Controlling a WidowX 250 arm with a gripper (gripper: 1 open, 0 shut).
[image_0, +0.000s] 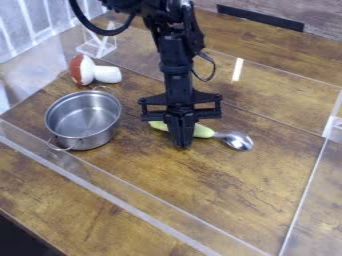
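Observation:
My black gripper reaches down from the top to the middle of the wooden table, its lower end over a spoon with a pale green handle and a silver head pointing right. The fingertips are at or just above the handle; the gripper looks shut, and whether anything is between the fingers is hidden. A steel pot stands to the left of the gripper.
At the back left lies a mushroom with a red-and-white cap and a white stem, with a white rack behind it. The table's right and front are clear.

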